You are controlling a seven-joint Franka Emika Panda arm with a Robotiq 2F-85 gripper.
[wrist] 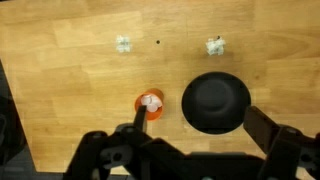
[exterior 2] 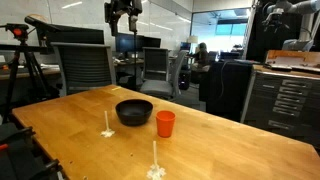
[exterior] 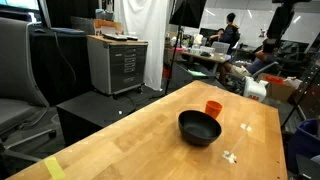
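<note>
My gripper is open, with its two dark fingers spread wide and nothing between them. It hangs high above the wooden table, as the second exterior view shows the gripper (exterior 2: 123,27) well over everything on it. A round black bowl (wrist: 215,103) rests on the table, empty. Close beside it stands an orange-red cup (exterior 2: 165,123), upright; from above, something whitish shows inside the cup (wrist: 151,103). Two thin white pieces stand upright, apart, on the tabletop, in the second exterior view one white piece (exterior 2: 107,125) left of the bowl and another white piece (exterior 2: 155,165) nearer that camera.
Wide bare stretches of the wooden table (exterior: 120,150) surround the bowl and cup. Office chairs (exterior: 22,95) and a grey drawer cabinet (exterior: 117,66) stand beyond the table's edge. A tripod (exterior 2: 20,60) is at the left in the second exterior view.
</note>
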